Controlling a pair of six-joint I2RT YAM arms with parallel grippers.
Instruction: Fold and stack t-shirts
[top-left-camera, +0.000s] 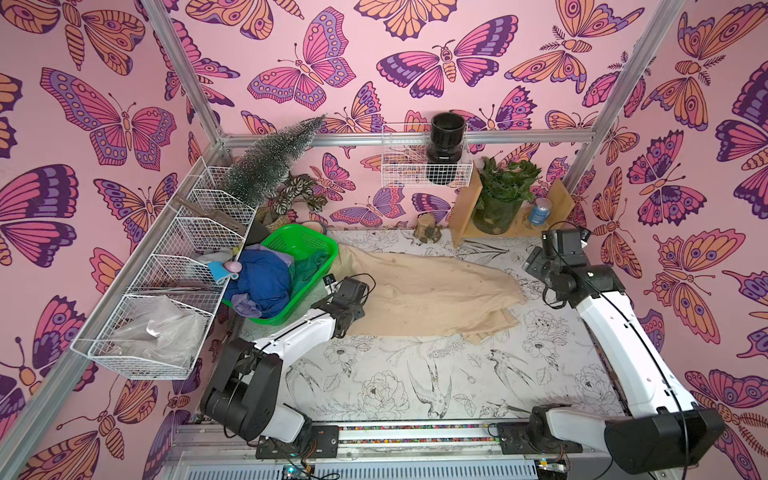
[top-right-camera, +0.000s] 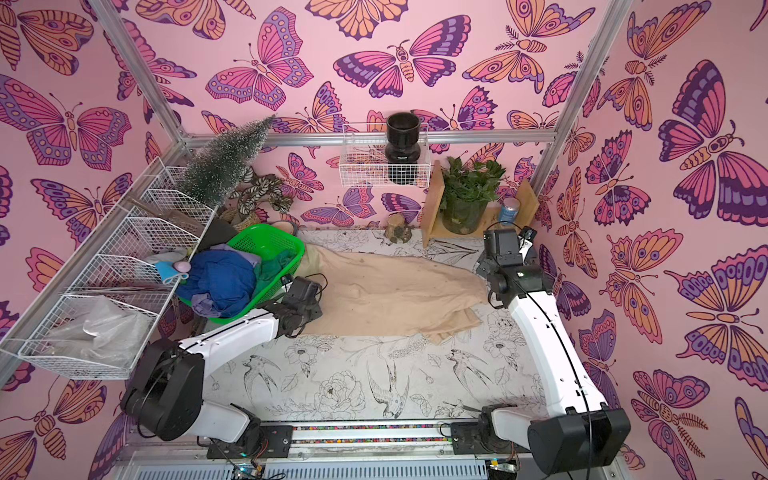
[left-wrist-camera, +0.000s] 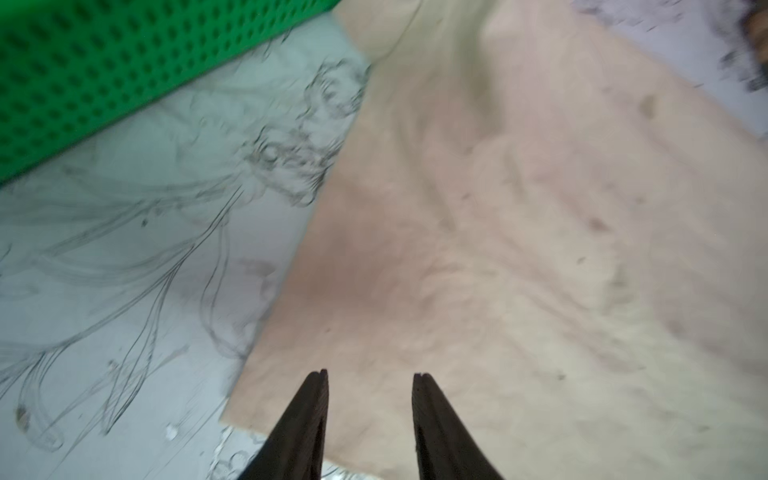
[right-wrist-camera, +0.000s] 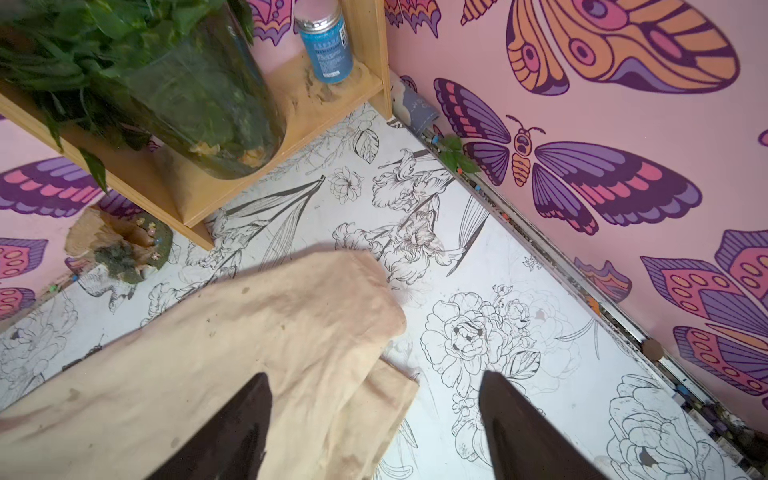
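Note:
A beige t-shirt (top-left-camera: 424, 296) lies spread in a long strip across the table, its right end rumpled with a loose flap, as the right wrist view (right-wrist-camera: 280, 336) also shows. My left gripper hovers over the shirt's left end beside the green basket, open with nothing between its fingers. My right gripper is raised past the shirt's right end, open and empty. Blue, purple and teal cloths (top-left-camera: 264, 280) fill the green basket (top-right-camera: 264, 233).
Wire baskets (top-left-camera: 152, 336) hang along the left. A wooden shelf (right-wrist-camera: 192, 200) with a plant and can stands back right. The front of the table (top-right-camera: 344, 384) is clear.

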